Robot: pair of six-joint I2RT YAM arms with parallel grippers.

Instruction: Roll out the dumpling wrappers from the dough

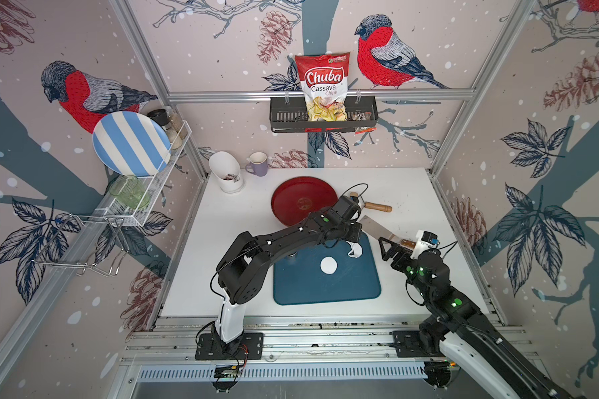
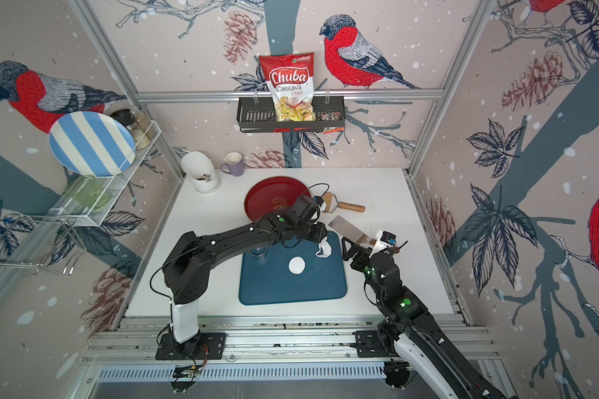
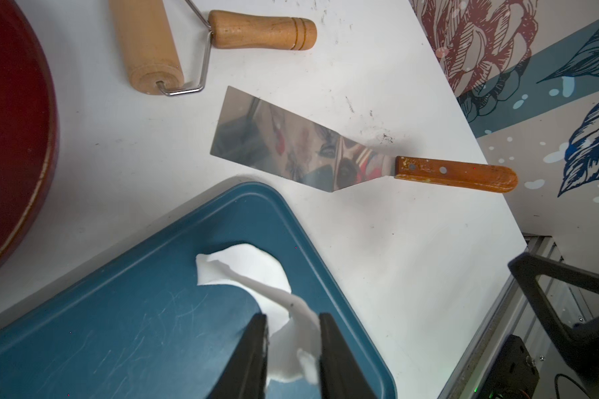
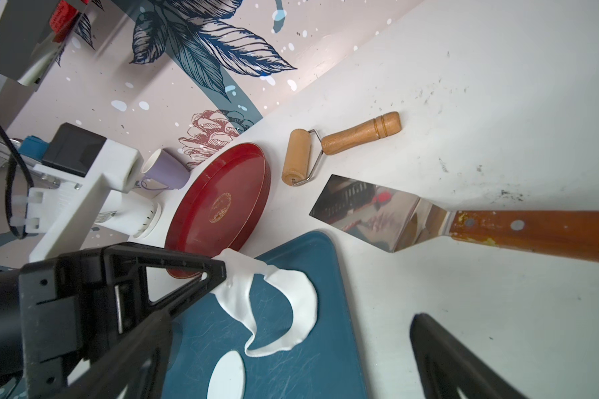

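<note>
A ragged white dough scrap (image 4: 299,296) with a curved cut-out edge droops onto the far right part of the blue board (image 1: 299,289). Its raised end sits between the fingers of my left gripper, dough touching both sides, while the rest hangs in a loop. One round white wrapper (image 1: 328,265) lies flat near the board's middle. A clear glass (image 2: 258,251) stands to the left of it, partly hidden by the left arm. To the right of the board, my right gripper (image 1: 388,252) is open and empty, its fingers (image 4: 429,352) wide apart.
Behind the board stands a round red pan (image 1: 299,199). A small wooden roller (image 4: 298,156) and a metal spatula (image 3: 279,139) lie on the white table to the right. A white container (image 1: 226,171) and a purple mug (image 1: 258,163) are at the back left.
</note>
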